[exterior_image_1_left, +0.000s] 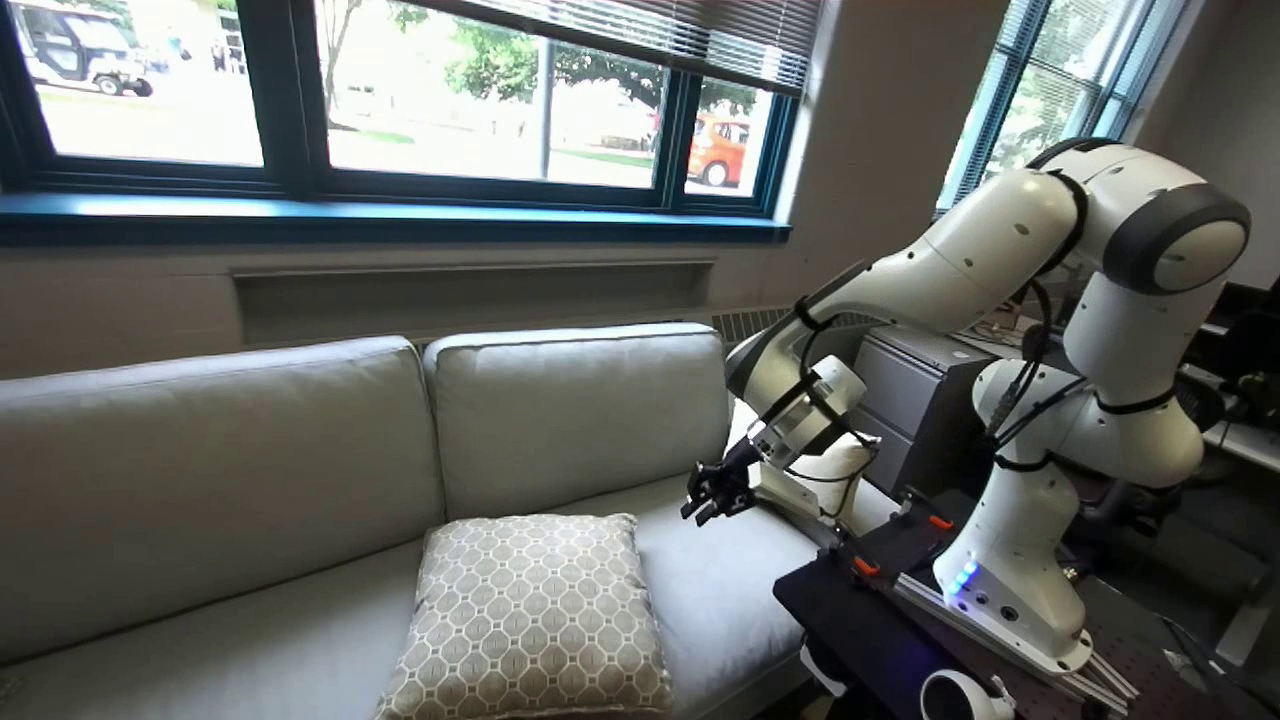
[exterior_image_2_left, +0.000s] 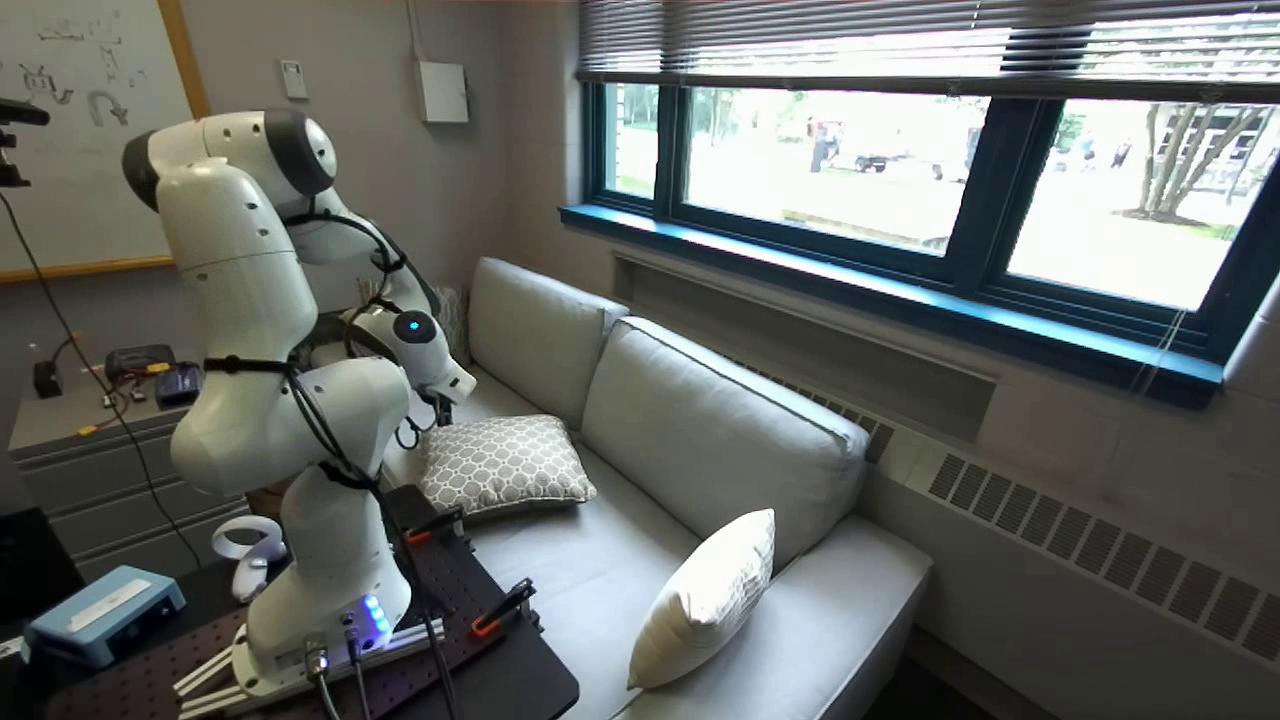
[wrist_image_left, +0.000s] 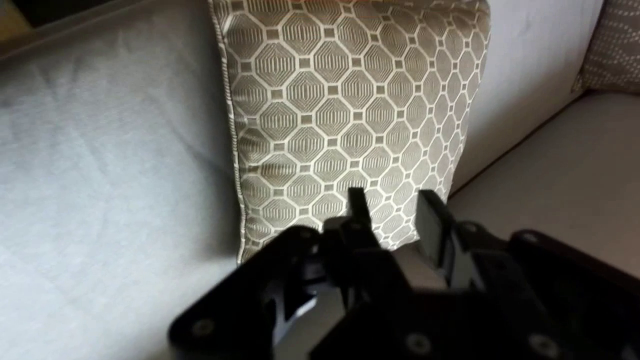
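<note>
A beige pillow with an octagon pattern (exterior_image_1_left: 528, 612) lies flat on the sofa seat, left of the robot, in exterior view 1. The same patterned pillow (exterior_image_2_left: 504, 462) shows beyond the arm in exterior view 2. Above the seat, to the right of the pillow's far corner, hangs my gripper (exterior_image_1_left: 698, 514). In the wrist view the gripper has a gap between its fingertips, with the patterned pillow (wrist_image_left: 348, 108) seen beyond them. Nothing is held, and the pillow looks apart from the fingers.
The grey sofa (exterior_image_1_left: 240, 480) has bare seat on both sides of the pillow. A white pillow (exterior_image_2_left: 708, 600) leans by the sofa arm nearest exterior view 2. The robot's black table (exterior_image_1_left: 840, 600) stands against the sofa's front, with orange-handled clamps (exterior_image_1_left: 864, 566) at its edge.
</note>
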